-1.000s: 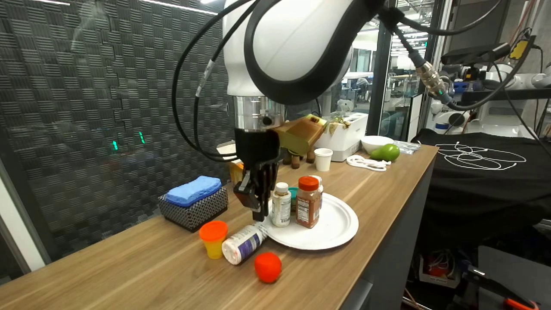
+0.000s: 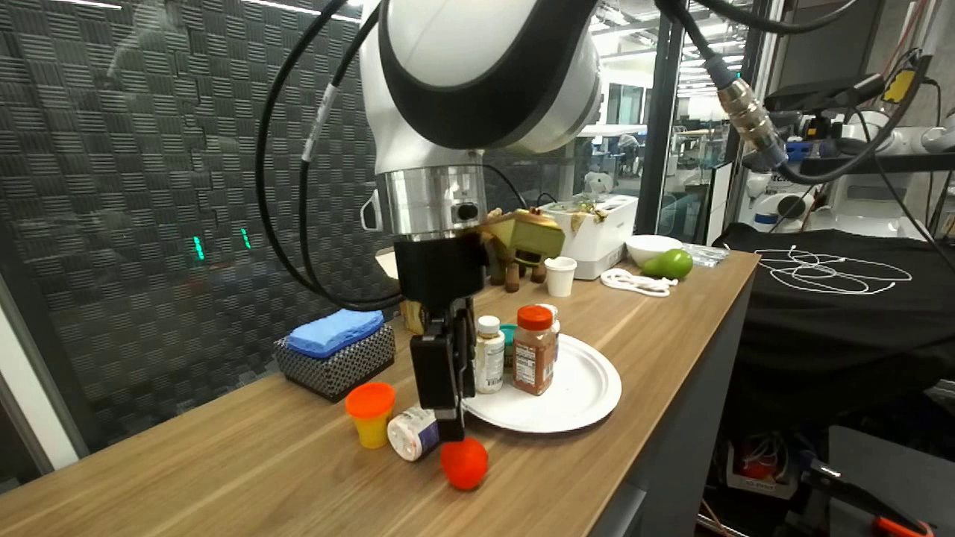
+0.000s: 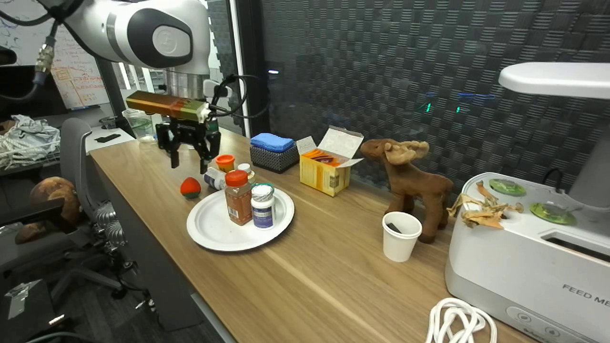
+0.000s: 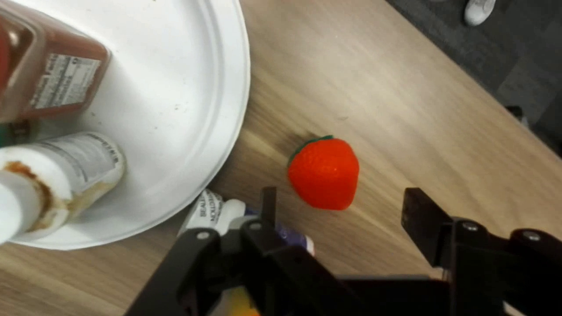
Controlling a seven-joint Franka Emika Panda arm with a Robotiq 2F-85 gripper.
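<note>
A red toy strawberry (image 4: pixel 325 174) with a green leaf base lies on the wooden table, just off the edge of the white plate (image 3: pixel 228 247). Above the table my gripper hangs with its fingers spread and nothing between them; in the wrist view the strawberry appears between and beyond the fingertips. On its side next to the plate lies a white and purple bottle (image 3: pixel 214 178), partly covered by a finger in the wrist view. An orange-lidded yellow tub (image 2: pixel 371 415) stands beside that bottle.
On the plate stand a red-lidded spice jar (image 2: pixel 534 350), a white-capped bottle (image 2: pixel 489 355) and a white-and-purple bottle (image 3: pixel 263 206). A blue cloth (image 3: pixel 272 142) tops a dark basket behind. The table's front edge runs close to the strawberry.
My gripper has moved toward the camera in exterior view 1, now covering part of the lying bottle. The strawberry and plate have not moved.
</note>
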